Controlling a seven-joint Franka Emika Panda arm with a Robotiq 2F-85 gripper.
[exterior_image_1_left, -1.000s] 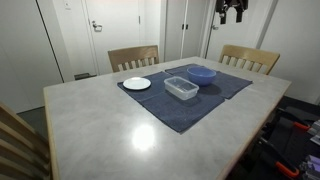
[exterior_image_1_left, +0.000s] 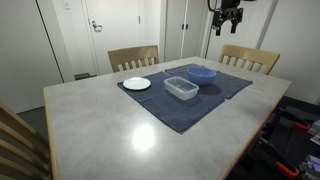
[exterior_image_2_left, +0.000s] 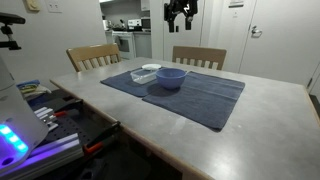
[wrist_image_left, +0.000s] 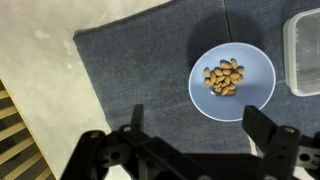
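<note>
A blue bowl (wrist_image_left: 232, 82) stands on the dark cloth, with several brown almonds (wrist_image_left: 224, 78) in it. The bowl (exterior_image_1_left: 201, 75) is upright, and the almonds are hidden in both exterior views. Beside it is a clear plastic container (exterior_image_1_left: 181, 88), only partly visible in the wrist view. High above the table hangs my gripper (exterior_image_1_left: 219, 30), well clear of the bowl. It is open, its two fingers (wrist_image_left: 137, 122) wide apart with nothing between them.
A white plate (exterior_image_1_left: 137, 84) lies on the far side of the table. Dark cloths (exterior_image_2_left: 206, 104) cover part of the tabletop. Wooden chairs (exterior_image_2_left: 198, 59) stand around it. The near-left tabletop (exterior_image_1_left: 100, 125) in exterior view 1 is bare.
My gripper has come down a little and shifted slightly left in exterior view 1. The bowl, container and plate have not moved.
</note>
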